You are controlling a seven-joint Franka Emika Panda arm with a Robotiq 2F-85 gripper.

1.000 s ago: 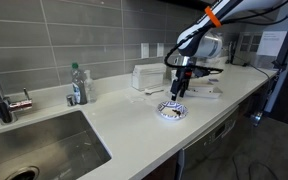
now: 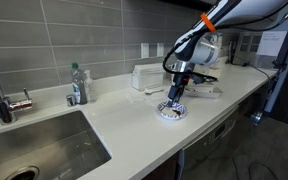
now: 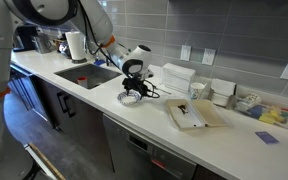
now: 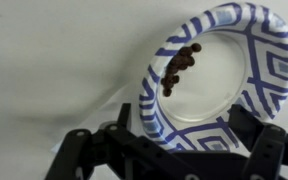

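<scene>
A white bowl with a blue geometric rim (image 4: 274, 65) fills the right half of the wrist view. Inside it, against the left side, lies a small cluster of dark brown round pieces (image 4: 180, 65). My gripper is open above the bowl's near part, its black fingers wide apart and nothing between them. From outside, the bowl (image 2: 170, 114) rests on the white counter with the gripper (image 2: 176, 97) just over it. In the second exterior view the arm partly covers the bowl (image 3: 125, 99); whether the fingers touch it I cannot tell.
A sink (image 2: 49, 158) with a faucet lies to the left, a soap bottle (image 2: 78, 84) behind it. A tray (image 3: 199, 115) and white containers (image 3: 222, 93) stand along the counter past the bowl. The counter (image 2: 124, 130) between sink and bowl is clear.
My gripper has come down and slightly left, over the bowl, and now hides more of it. The bowl has stayed in place.
</scene>
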